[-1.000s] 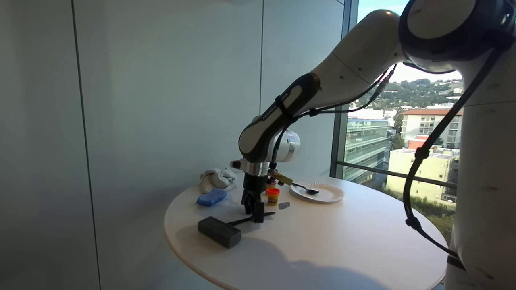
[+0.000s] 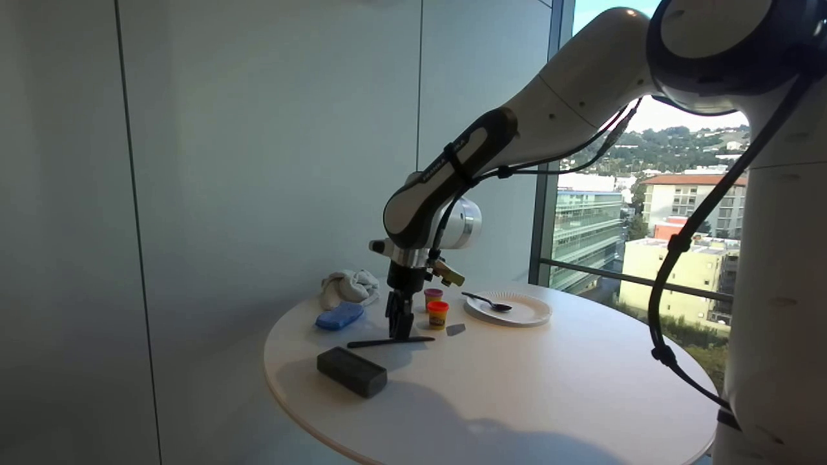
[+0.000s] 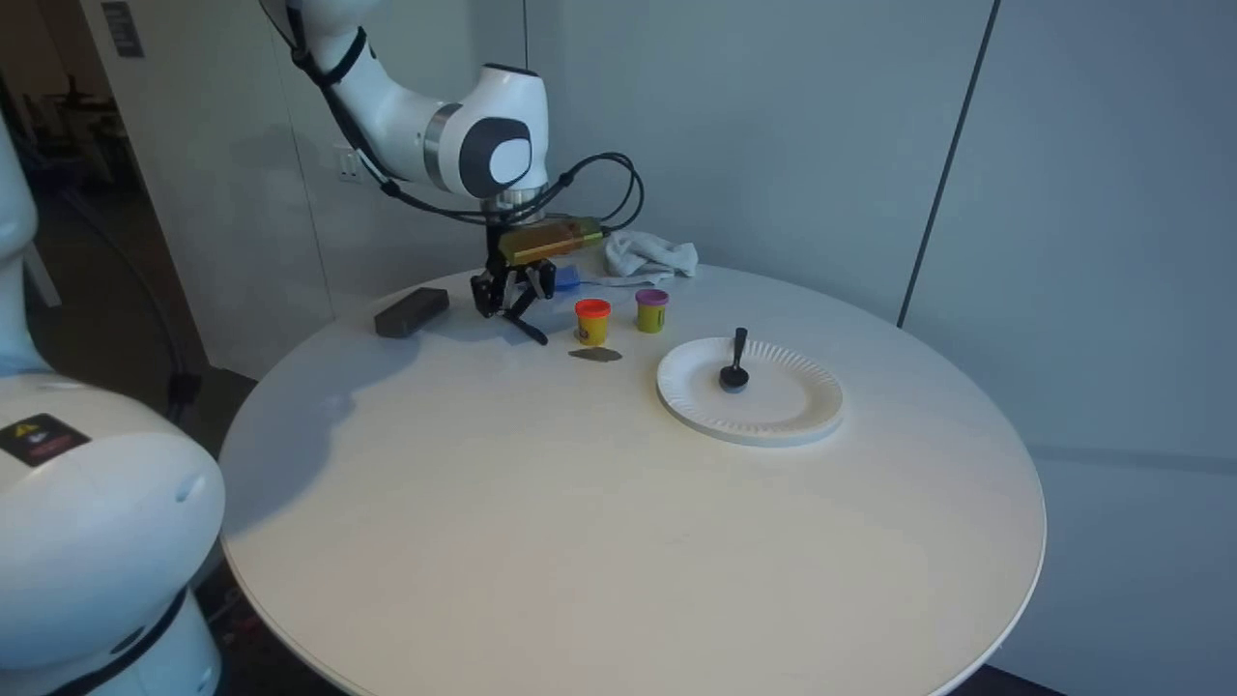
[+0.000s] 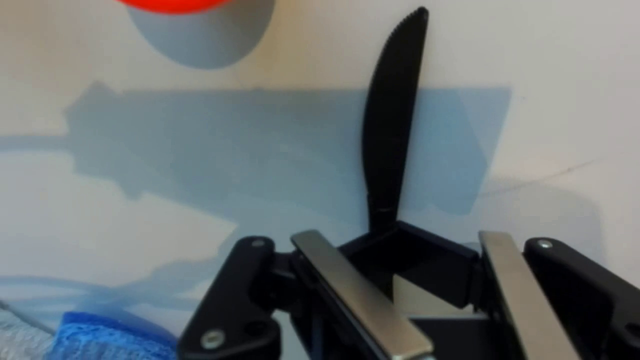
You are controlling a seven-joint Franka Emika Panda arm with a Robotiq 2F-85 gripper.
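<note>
A black serrated knife [image 4: 393,120] lies on the white table, its blade stretching away from the fingertips in the wrist view. My gripper [image 2: 400,336] is low at the table, shut, over the knife's handle side. The handle passes out of sight under the black fingers [image 4: 420,246], and whether any of it is between them cannot be made out. From the other side, the gripper [image 3: 512,311] has one end of the knife [image 3: 529,332] showing beside it.
A dark block [image 2: 352,372] sits left of the gripper, a blue sponge [image 2: 339,315] and a grey cloth [image 2: 350,288] behind. Red-lidded [image 3: 592,323] and purple-lidded [image 3: 651,311] tubs stand close by. A spoon [image 3: 735,371] rests on the paper plate [image 3: 812,416]. The table's near half [image 3: 649,557] is bare.
The gripper has shifted slightly left and back, and its fingers have come together. The knife has turned and moved away from the dark block.
</note>
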